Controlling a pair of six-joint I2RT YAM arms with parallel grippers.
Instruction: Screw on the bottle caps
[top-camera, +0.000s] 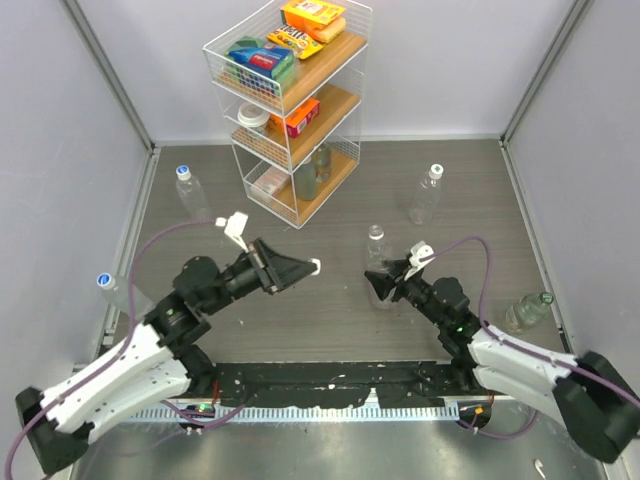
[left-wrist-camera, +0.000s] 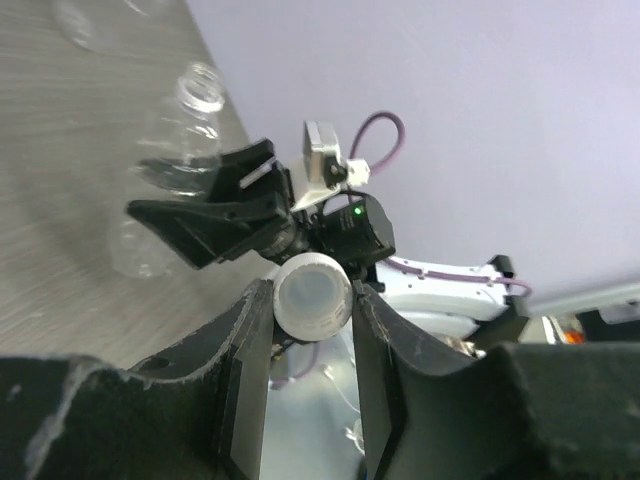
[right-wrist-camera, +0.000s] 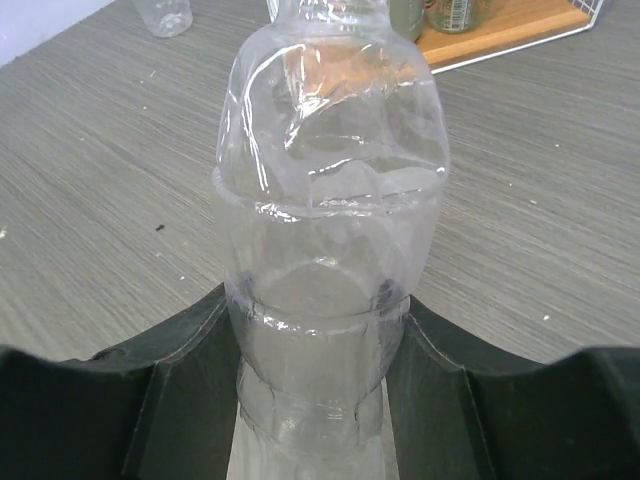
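My left gripper (top-camera: 310, 267) is shut on a white bottle cap (left-wrist-camera: 311, 293) held at its fingertips, left of an uncapped clear plastic bottle (top-camera: 376, 250). My right gripper (top-camera: 385, 275) is shut on that bottle's body, which fills the right wrist view (right-wrist-camera: 320, 170); its open neck shows in the left wrist view (left-wrist-camera: 200, 90). Capped bottles stand at back left (top-camera: 190, 190), left edge (top-camera: 115, 292) and back right (top-camera: 425, 195). A green bottle (top-camera: 528, 312) lies or stands at the right edge, hard to tell which.
A wire rack (top-camera: 340, 168) with wooden shelves holding packets and jars stands at the back centre. Walls close in the table on the left, right and back. The table between the rack and my grippers is clear.
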